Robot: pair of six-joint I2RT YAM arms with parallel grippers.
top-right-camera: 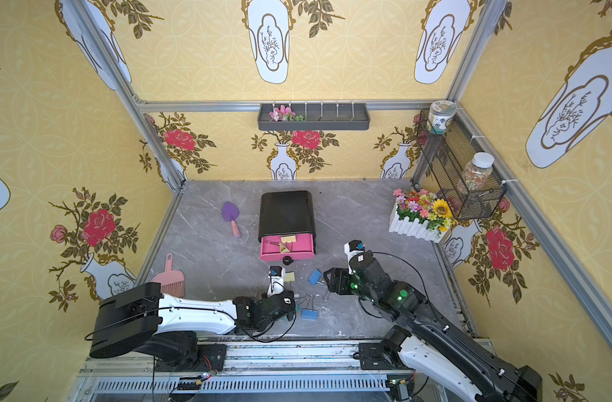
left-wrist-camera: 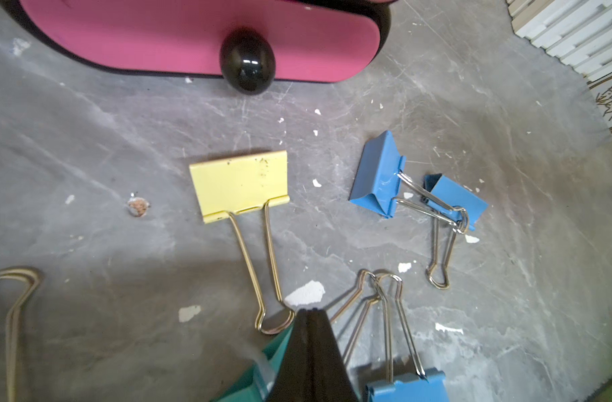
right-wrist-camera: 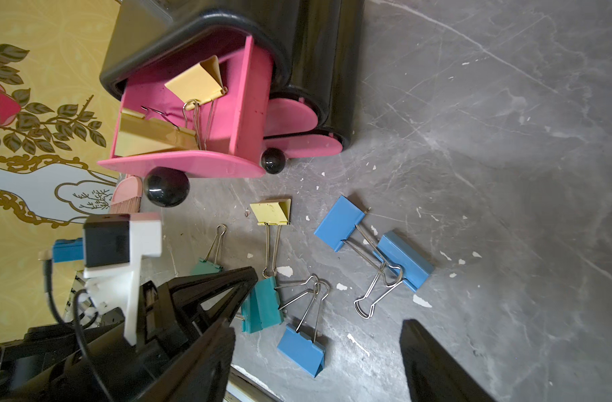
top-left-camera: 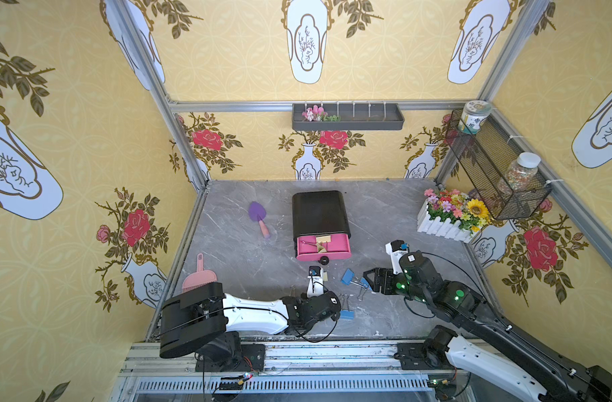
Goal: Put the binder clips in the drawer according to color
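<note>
My left gripper is shut with nothing between its fingers. Outside it, a pale yellow binder clip [left-wrist-camera: 242,182] lies flat on the table, its wire handles reaching toward the fingertips. A teal clip lies close by the left fingers, partly covered in the left wrist view. Another teal clip [right-wrist-camera: 206,266] shows behind the left arm. Three blue clips are out too: one [right-wrist-camera: 341,223] overlapping a second [right-wrist-camera: 408,258], and a third [right-wrist-camera: 303,351] nearer the front. Yellow clips [right-wrist-camera: 197,79] sit in the pulled-out top pink drawer [right-wrist-camera: 198,164]. My right gripper hangs open and empty.
The black drawer cabinet [top-left-camera: 319,209] stands mid-table, its lower drawers closed. A flower planter [top-left-camera: 446,226] is at the right, a purple trowel [top-left-camera: 257,213] and pink dustpan [top-left-camera: 199,276] at the left. Table between the cabinet and the planter is clear.
</note>
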